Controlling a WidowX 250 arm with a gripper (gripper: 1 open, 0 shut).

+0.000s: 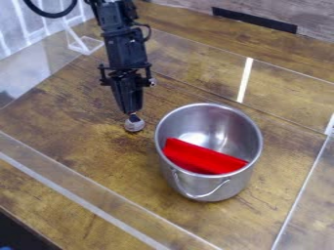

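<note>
My black gripper (128,105) points down at the left of the camera view, just above a small pale silver round piece (133,123) near the table's middle. The gripper looks shut; whether anything thin is between its fingers is too small to tell. To its right stands a steel pot (235,132) with a wire handle, holding a long red block (196,156).
The wooden table (78,176) is mostly clear to the left and behind. Pale tape strips run along its front left and right. A dark edge lies at the back right.
</note>
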